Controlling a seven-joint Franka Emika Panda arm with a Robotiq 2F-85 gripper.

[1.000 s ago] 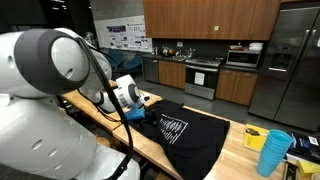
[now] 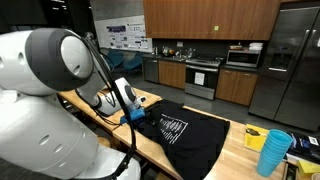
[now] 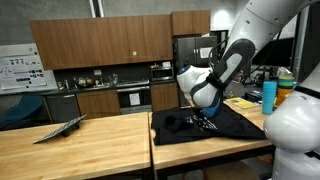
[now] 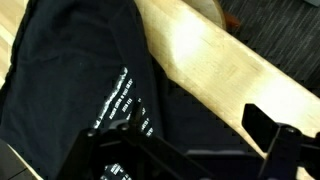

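Note:
A black shirt (image 2: 195, 141) with white lettering is spread over the light wooden table, a few ridges and folds in it. In the wrist view the shirt (image 4: 60, 75) fills the left side and lower middle, its printed text running diagonally. My gripper is open above the shirt's edge, its two dark fingers far apart and nothing held between them. The left finger lies over the cloth near the lettering, while the right finger appears over bare wood. Whether either fingertip touches the surface cannot be told.
A blue cup stack (image 2: 273, 153) stands at the table's right side, close to a yellow item (image 2: 256, 137). Bare wood (image 3: 85, 148) stretches left of the shirt in the second exterior view. Kitchen cabinets and a stove (image 2: 202, 79) are far behind.
The arm has shifted slightly toward the left of exterior view 1, its wrist tilting a little. The shirt looks unchanged.

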